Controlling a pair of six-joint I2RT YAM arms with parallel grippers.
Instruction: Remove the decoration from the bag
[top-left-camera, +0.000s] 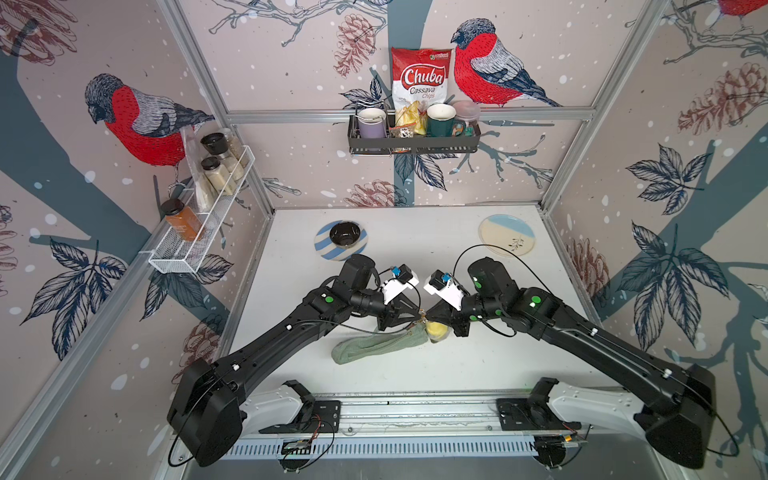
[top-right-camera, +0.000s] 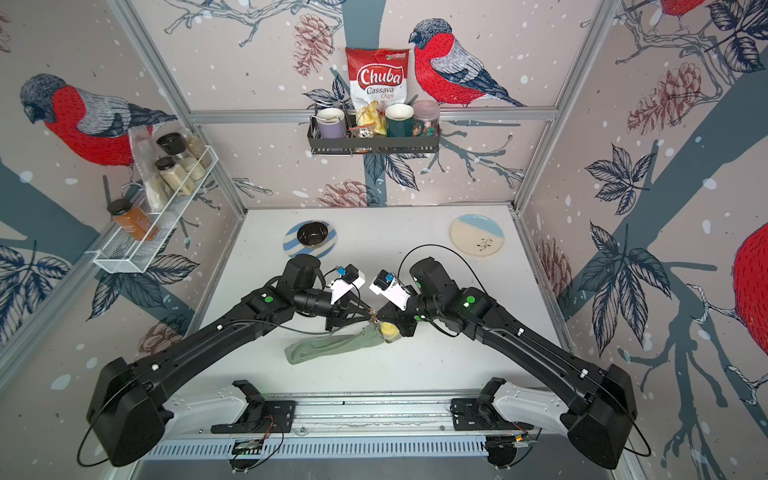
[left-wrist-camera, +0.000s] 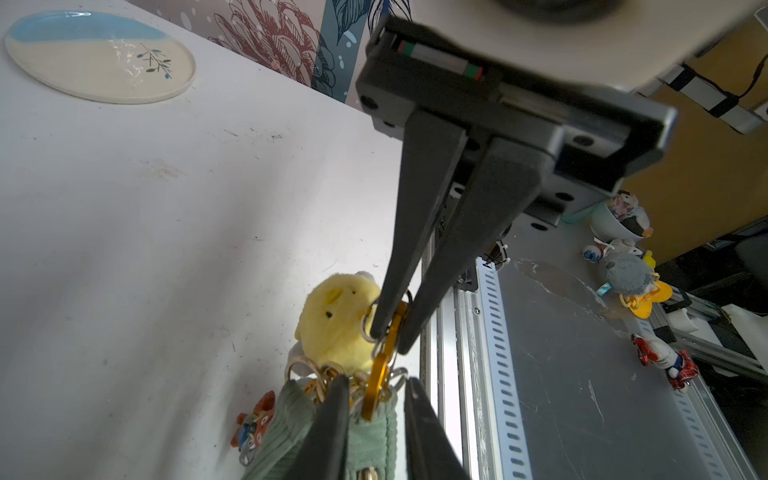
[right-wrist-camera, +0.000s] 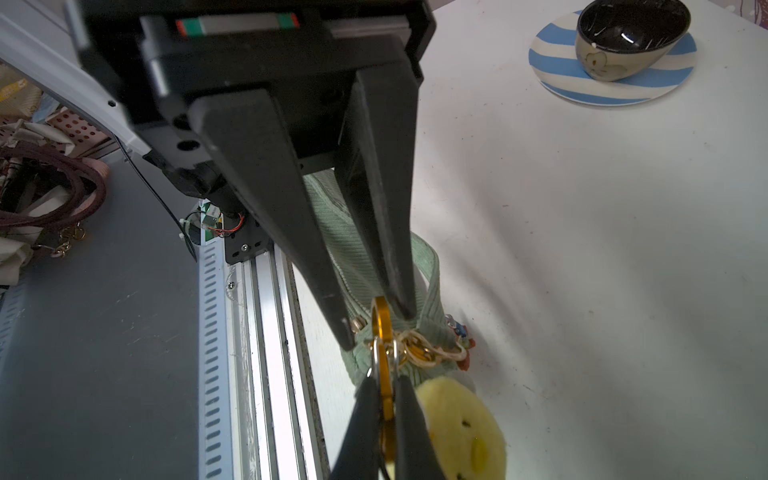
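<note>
A green fabric bag (top-left-camera: 372, 345) lies on the table with a yellow plush chick (left-wrist-camera: 332, 320) and other charms at its end, joined by rings and a gold clip (left-wrist-camera: 376, 384). My right gripper is shut on the upright gold clip, seen in both wrist views, above the bag's rings. My left gripper is part open just beside the clip; in the right wrist view its two fingers stand either side of the clip's upper end. The two grippers nearly meet over the bag's end.
A striped plate (top-left-camera: 321, 248) with a dark bowl (top-left-camera: 345, 233) stands back left, a cream-blue plate (top-left-camera: 506, 236) back right. A wall rack (top-left-camera: 414, 145) holds mugs and chips; a white shelf (top-left-camera: 172, 254) holds jars. The back middle of the table is clear.
</note>
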